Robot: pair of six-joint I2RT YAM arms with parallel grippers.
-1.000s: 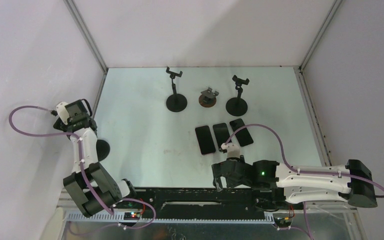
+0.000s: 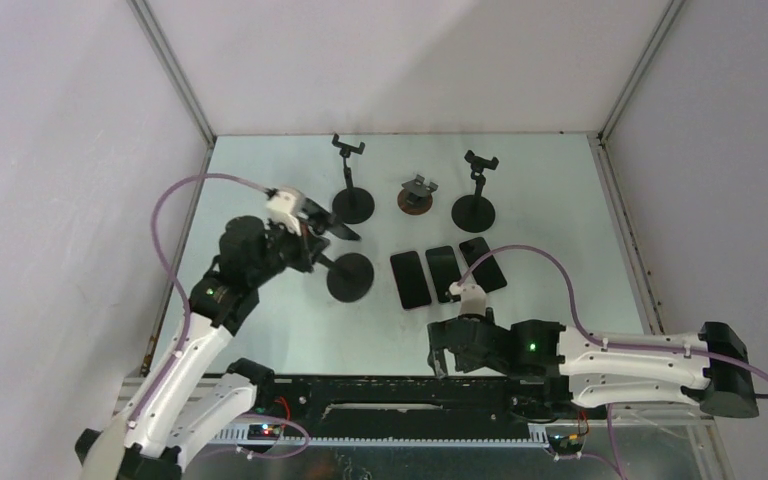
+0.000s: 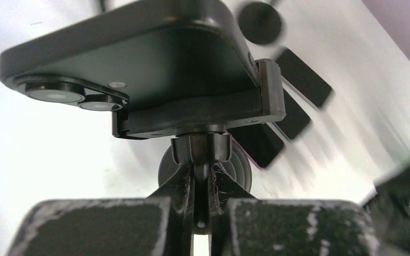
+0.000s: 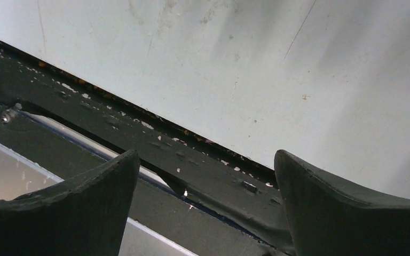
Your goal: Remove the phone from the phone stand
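My left gripper is shut on the thin black stem of a phone stand [image 3: 200,146], just under its cradle. A dark phone [image 3: 139,69] with round camera lenses rests in that cradle, its back turned to the left wrist camera. From the top, the stand's round base [image 2: 350,278] shows over the left middle of the table, and my left gripper [image 2: 312,235] is blurred beside it. Over the table's front edge, my right gripper is open, with nothing between its fingers.
Flat on the table lie three phones, side by side near the middle [image 2: 443,274]. Behind them stand three empty stands [image 2: 353,205] [image 2: 415,203] [image 2: 473,214]. The table's far left is clear.
From the left edge, my left arm has swung right to the table's left middle, carrying the stand and its phone along. The right arm has barely shifted.
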